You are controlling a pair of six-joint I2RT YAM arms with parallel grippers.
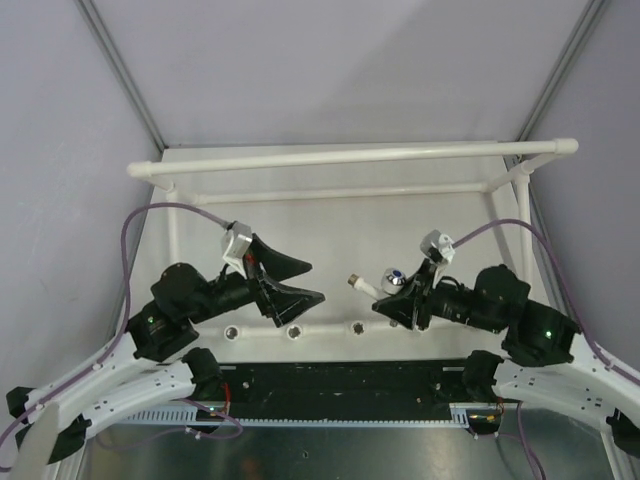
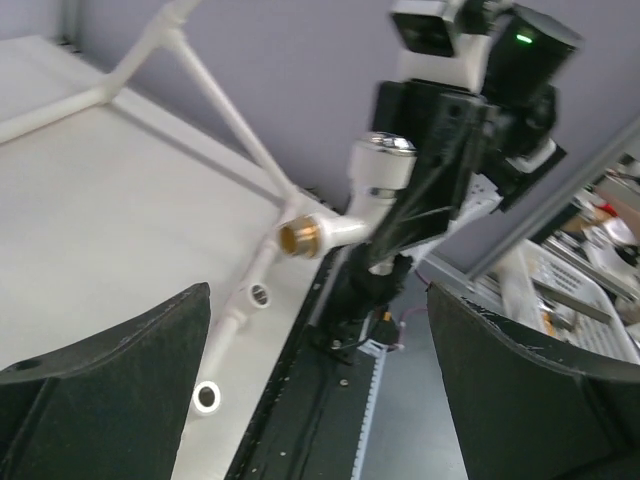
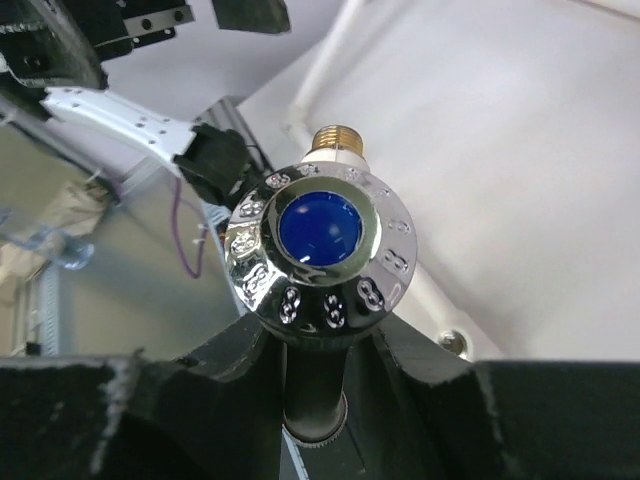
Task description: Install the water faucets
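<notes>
My right gripper (image 1: 410, 300) is shut on a faucet: a chrome knob with a blue cap (image 3: 320, 228) on a white fitting with a brass threaded end (image 3: 337, 138). In the left wrist view that brass end (image 2: 298, 237) points to the left. My left gripper (image 1: 300, 280) stands open to its left, apart from the faucet, nothing between its fingers. Below both, a white pipe (image 1: 312, 328) runs along the board with several round sockets (image 2: 205, 397).
A white pipe frame (image 1: 350, 153) spans the back and sides over the white board (image 1: 320, 240). A dark strip (image 1: 320, 390) and a metal floor (image 1: 320, 455) lie at the front.
</notes>
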